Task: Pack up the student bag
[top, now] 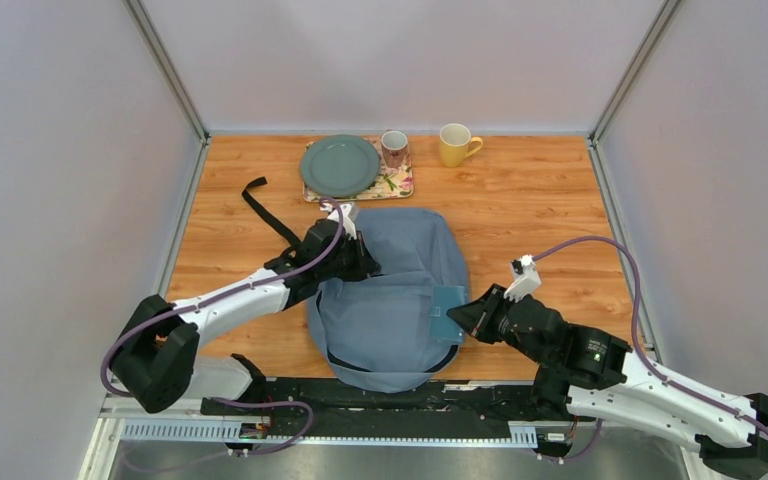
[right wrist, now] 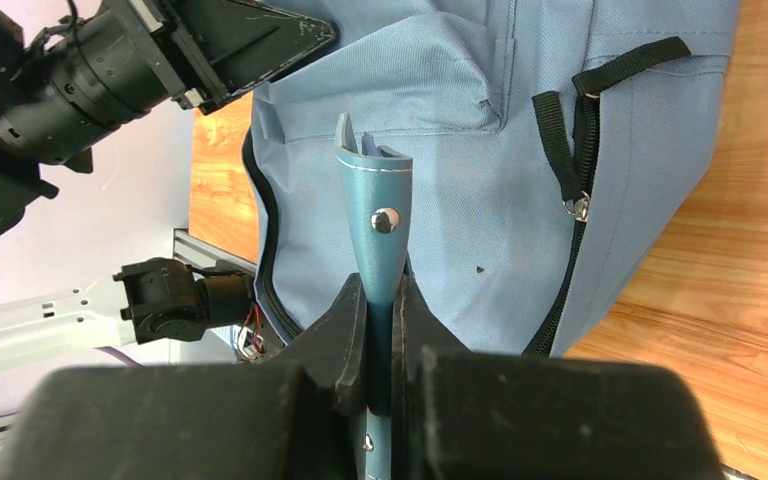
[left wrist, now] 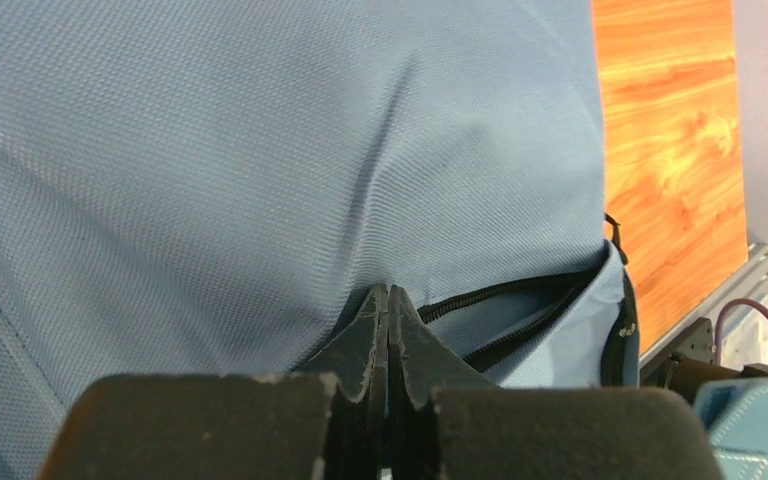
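Note:
A grey-blue student bag (top: pixel 385 330) lies flat in the middle of the table. Its black zipper edge (left wrist: pixel 505 290) shows in the left wrist view, with a gap between the zipper sides. My left gripper (top: pixel 374 270) is shut, fingertips down at the cloth beside that opening; whether a thin fold is pinched between them is hidden. Over the bag's right side, my right gripper is shut on a teal case (right wrist: pixel 378 205) with metal snaps, seen edge-on in the right wrist view. From above, the case overlaps the bag.
At the back, a green plate (top: pixel 340 166) and a patterned cup (top: pixel 394 150) stand on a floral tray (top: pixel 397 188). A yellow mug (top: pixel 453 146) stands beside it. A black strap (top: pixel 270 216) trails left of the bag. Bare table (top: pixel 550 210) lies to the right.

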